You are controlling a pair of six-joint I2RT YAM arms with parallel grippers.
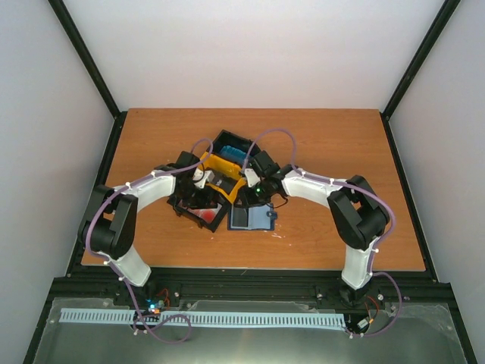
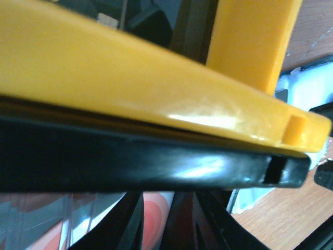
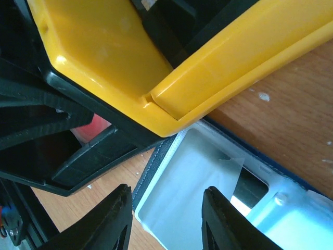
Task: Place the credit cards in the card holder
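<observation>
The open card holder (image 1: 260, 218), with blue cover and clear sleeves (image 3: 188, 182), lies just right of the stacked bins. Red-and-white cards (image 1: 206, 214) lie in the lower black bin, partly hidden; some show low in the left wrist view (image 2: 154, 213). My left gripper is low over that bin, just beside its black rim, fingers apart with a card visible between them. My right gripper is over the card holder's left part near the yellow bin, fingers apart and empty.
A yellow bin (image 3: 234, 67) sits between the lower bin and a rear black bin (image 1: 231, 140) holding blue items. The wooden table (image 1: 326, 129) is clear at the back right and front.
</observation>
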